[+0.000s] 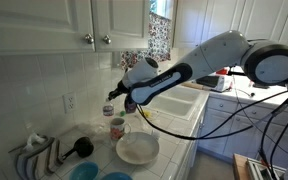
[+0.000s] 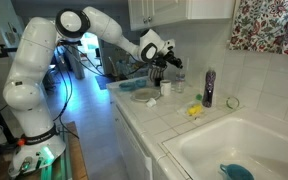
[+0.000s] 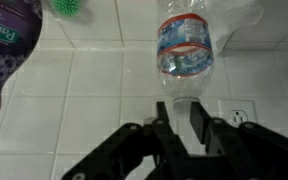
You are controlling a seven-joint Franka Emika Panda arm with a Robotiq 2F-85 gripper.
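Note:
A clear plastic bottle (image 3: 186, 45) with a red, white and blue label is close to my gripper in the wrist view, its cap end pointing towards the fingers. The cap is near the right fingertip. A gap shows between the fingertips, and nothing is clearly clamped there. In exterior view 1 the bottle (image 1: 108, 109) appears just below my gripper (image 1: 111, 96), by the tiled wall. Exterior view 2 has my gripper (image 2: 178, 54) above the far part of the counter; the fingertips are too small there to read.
A dark purple bottle (image 3: 6, 45) and a green spiky thing (image 3: 67, 6) appear in the wrist view. Near the clear bottle stand a mug (image 1: 117, 128) and a white bowl (image 1: 138, 149). A wall outlet (image 3: 238, 111) is close by. Free counter (image 2: 169, 119) extends towards the sink (image 2: 234, 150).

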